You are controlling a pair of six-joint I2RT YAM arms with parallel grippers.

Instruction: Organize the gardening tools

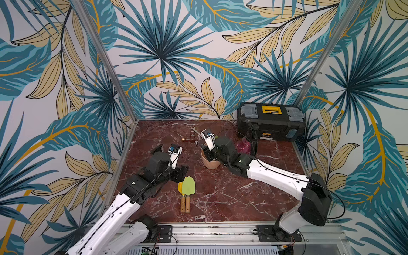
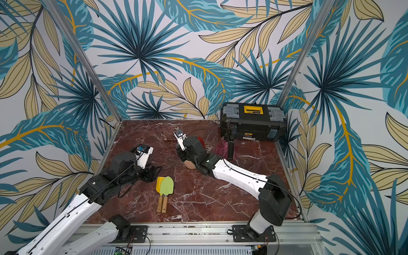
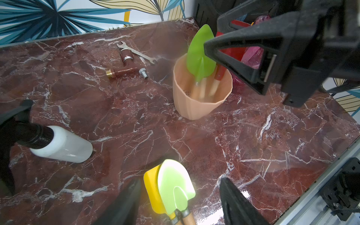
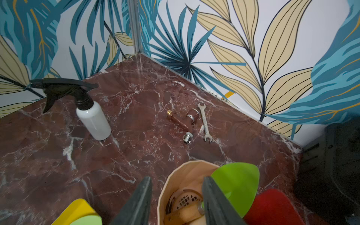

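Note:
A peach pot (image 3: 189, 105) at the table's middle holds a green trowel (image 3: 198, 52) and a red tool (image 4: 273, 206). My right gripper hangs open just over it, nothing between its fingers. Toward the front left, a pale green trowel (image 3: 174, 185) lies over a yellow trowel (image 3: 151, 187), wooden handles toward me. My left gripper is open above them, empty. A white spray bottle (image 4: 95, 123) with a black trigger stands on the left, largely hidden by my left arm in the top views.
A wrench (image 4: 204, 118) and copper fittings (image 4: 181, 123) lie at the back. A black toolbox (image 2: 252, 127) fills the back right, a pink item (image 2: 221, 148) before it. The front right of the table is clear.

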